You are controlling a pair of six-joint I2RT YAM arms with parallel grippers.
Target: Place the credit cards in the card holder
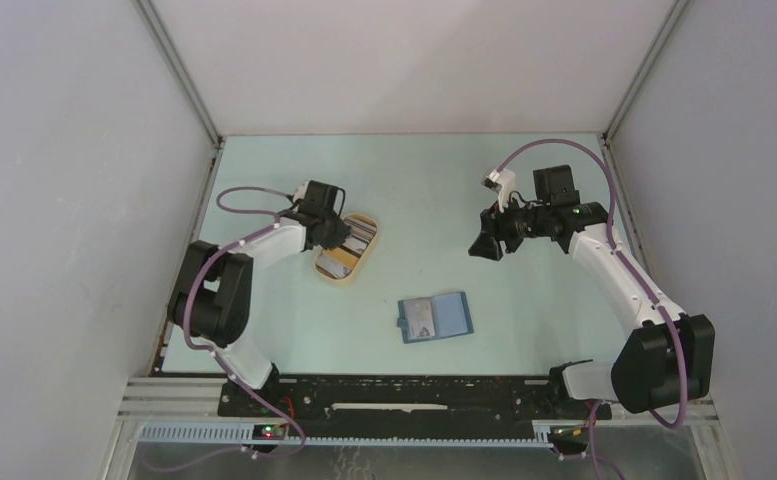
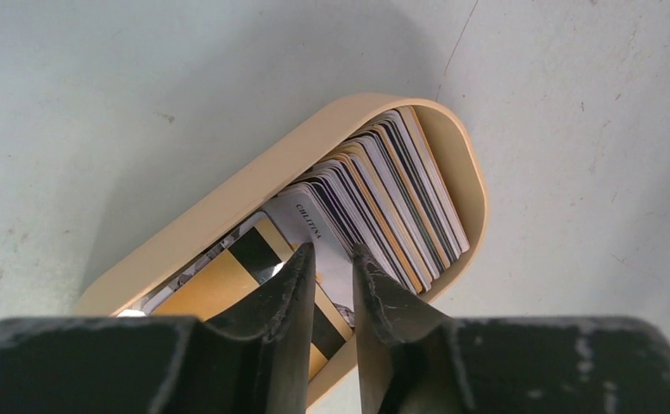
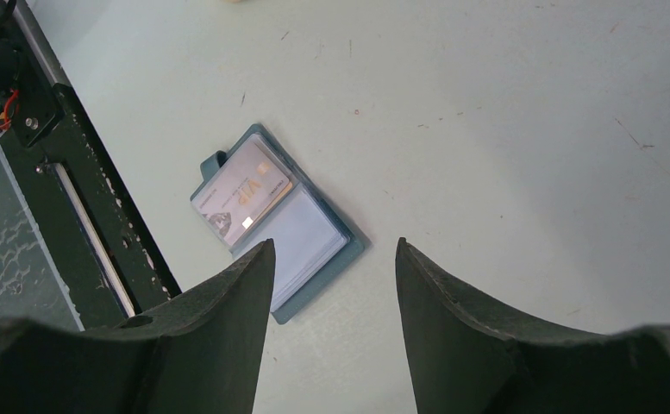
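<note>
The tan, round-ended box (image 2: 167,246) holds a row of credit cards (image 2: 400,190) leaning together at its far end. A yellow and black card (image 2: 206,289) lies flatter at the near end. My left gripper reaches down into the box and is shut on a pale card (image 2: 307,216) with dark lettering; the exact contact at its tips is hard to see. In the top view, the left gripper partly covers the box. On the table lies the blue-grey card holder (image 3: 331,278), a VIP card (image 3: 243,191) in one half. My right gripper hangs open and empty over bare table.
Clear table (image 1: 419,220) separates the box from the right gripper and surrounds the card holder. A dark rail (image 1: 434,395) runs along the front edge. Purple cables (image 1: 624,230) loop beside both arms.
</note>
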